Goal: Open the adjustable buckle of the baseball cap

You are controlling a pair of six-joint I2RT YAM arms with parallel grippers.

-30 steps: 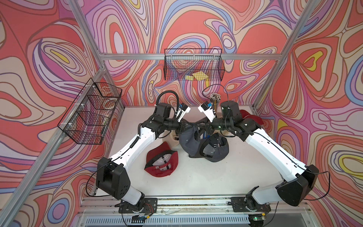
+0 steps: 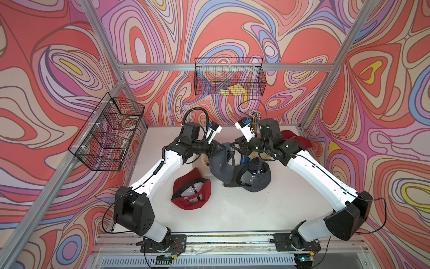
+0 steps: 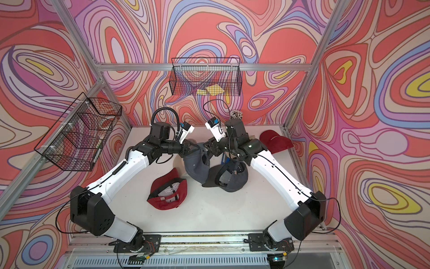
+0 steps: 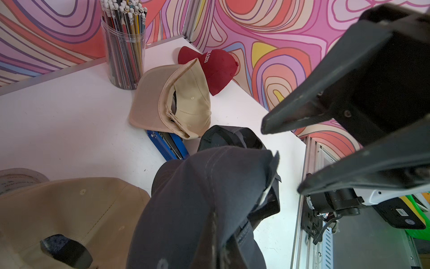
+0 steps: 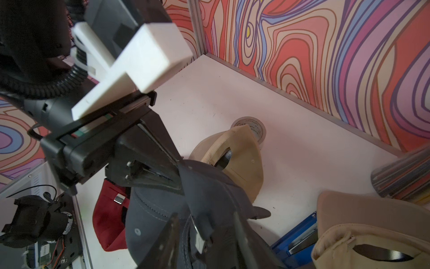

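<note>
A dark grey cap point(image 2: 222, 166) hangs with its crown over the table. My left gripper point(image 2: 219, 149) is shut on its edge, and the pinched cloth point(image 5: 182, 172) shows in the right wrist view. To the right of the cap, my right gripper stands part open, its fingertips apart from each other, with nothing seen held between them. In the right wrist view its fingers point(image 5: 170, 239) are blurred in front of the cap's back opening. A small pale piece point(image 5: 199, 242) shows there. The cap's buckle cannot be made out clearly.
Another dark cap point(image 2: 257, 179) lies below right, a red cap point(image 2: 191, 192) at front left. Beige caps point(image 4: 190, 96), a blue object point(image 5: 295, 242), a tape roll point(image 5: 250, 126) and a pencil cup point(image 4: 123, 53) stand behind. The front table is otherwise clear.
A second ago the cap's edge stretched across to my right gripper; now that side hangs loose. The left gripper and cap shifted slightly left. The right gripper has lately moved a little left.
</note>
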